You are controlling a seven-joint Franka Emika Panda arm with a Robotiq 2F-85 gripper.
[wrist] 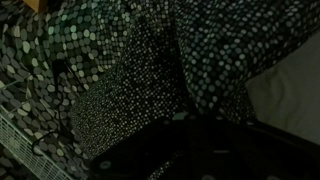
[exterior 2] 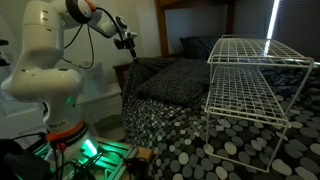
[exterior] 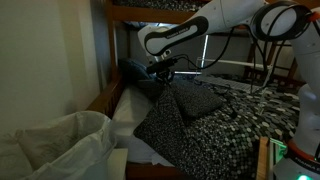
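Observation:
A dark blanket with small pale spots (exterior: 165, 125) hangs in a fold from my gripper (exterior: 164, 76), which is shut on it above the bed. In the second exterior view the gripper (exterior 2: 127, 46) is at the upper left, and the raised blanket (exterior 2: 150, 80) slopes down toward the bed. Seen from the wrist, bunched blanket cloth (wrist: 205, 75) runs into the dark fingers. The fingertips are hard to make out in the dim light.
A white lined bin (exterior: 65, 150) stands at the near left. Dark pillows or bedding (exterior: 195, 95) lie behind the raised cloth. A white wire rack (exterior 2: 260, 50) stands on the patterned bedcover (exterior 2: 190, 150). A wooden bed frame (exterior: 104, 98) edges the left side.

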